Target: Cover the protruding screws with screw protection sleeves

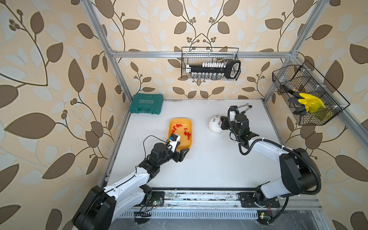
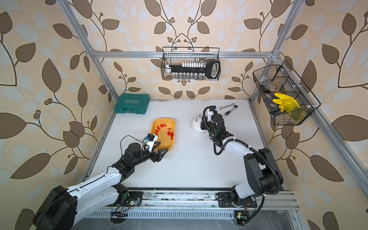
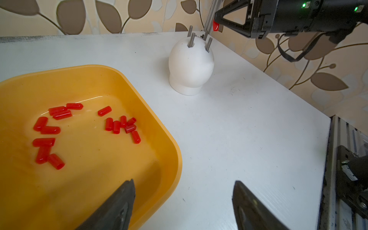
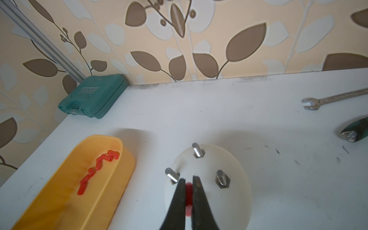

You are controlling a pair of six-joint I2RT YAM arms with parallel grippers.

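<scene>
The white dome with metal screws stands right of centre on the table; bare screws show on its top. Above it my right gripper is shut on a red sleeve, which in the right wrist view hides part of the dome behind it. My left gripper is open, empty, at the near right part of the orange tray, where several loose red sleeves lie.
A green case lies at the back left. A wrench and a tool with a dark green handle lie right of the dome. Wire baskets hang on the walls. The front middle of the table is clear.
</scene>
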